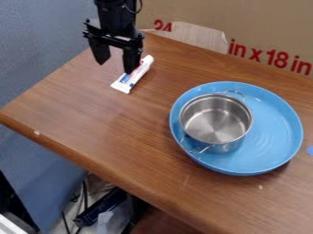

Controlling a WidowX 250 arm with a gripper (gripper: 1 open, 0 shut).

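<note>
My black gripper (116, 56) is at the top left, open, its two fingers apart above the table just up and left of a white toothpaste tube (132, 76) with blue and red print, which lies on the wooden table. A steel pot (215, 118) with handles sits on a blue plate (272, 147) at the right.
A cardboard box (274, 27) stands behind the table (86, 128). A blue-grey surface is beyond the left edge, with dark items and cables below at the lower left. The table's middle and front are clear.
</note>
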